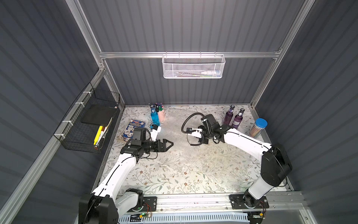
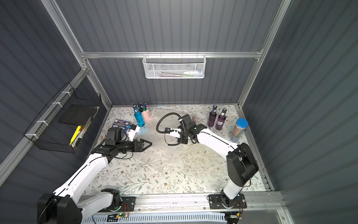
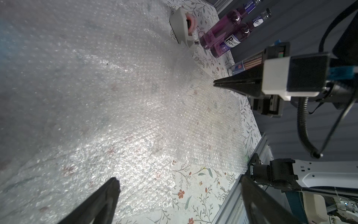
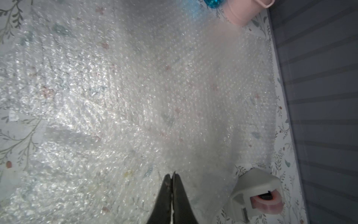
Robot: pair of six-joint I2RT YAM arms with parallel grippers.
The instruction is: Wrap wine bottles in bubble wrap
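A clear sheet of bubble wrap (image 3: pixel 123 93) lies flat over most of the table. Two purple bottles (image 1: pixel 228 115) (image 1: pixel 237 118) stand upright at the back right, and a blue bottle (image 1: pixel 154 115) stands at the back left. Over the sheet's left side my left gripper (image 1: pixel 172 144) is open, its blurred fingers (image 3: pixel 98 205) wide apart with nothing between them. My right gripper hovers above the sheet, pointing down; its fingertips meet and nothing shows between them.
A tape dispenser (image 4: pixel 257 194) sits at the sheet's back right edge. The pink pen cup (image 1: pixel 161 115) and boxed game (image 1: pixel 133 128) are back left; a blue-lidded jar (image 1: pixel 258 127) stands right. The table's front strip is clear.
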